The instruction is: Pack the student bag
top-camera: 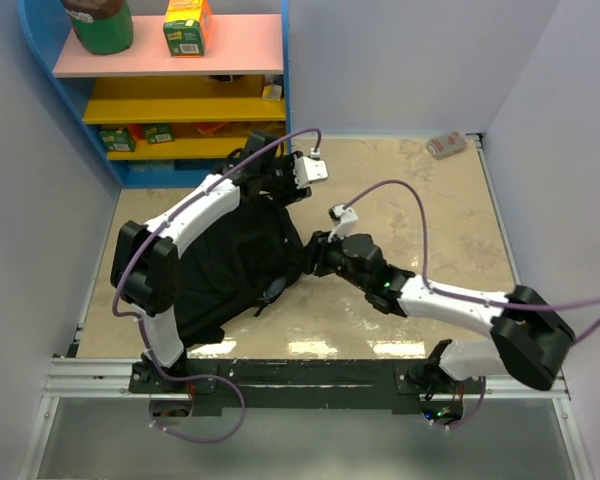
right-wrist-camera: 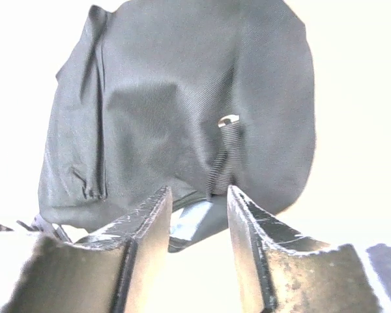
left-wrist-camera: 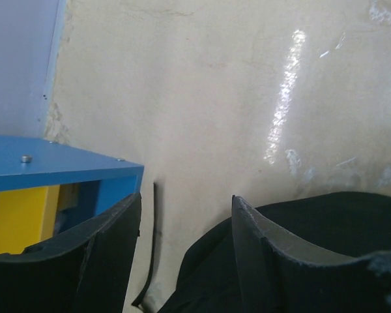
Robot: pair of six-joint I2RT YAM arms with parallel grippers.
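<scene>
The black bag (top-camera: 225, 270) lies flat on the floor at left, spread out. My left gripper (top-camera: 292, 182) is above its upper edge by the shelf; in the left wrist view its fingers (left-wrist-camera: 111, 254) are apart, with floor and black fabric between. My right gripper (top-camera: 315, 255) is at the bag's right edge; in the right wrist view its fingers (right-wrist-camera: 140, 254) stand apart over the bag (right-wrist-camera: 176, 98), near a short webbing strap (right-wrist-camera: 227, 156) with a metal ring, nothing gripped.
A blue shelf unit (top-camera: 180, 95) with boxes stands at the back left. A small grey object (top-camera: 446, 145) lies at the back right. The floor on the right is clear; walls border both sides.
</scene>
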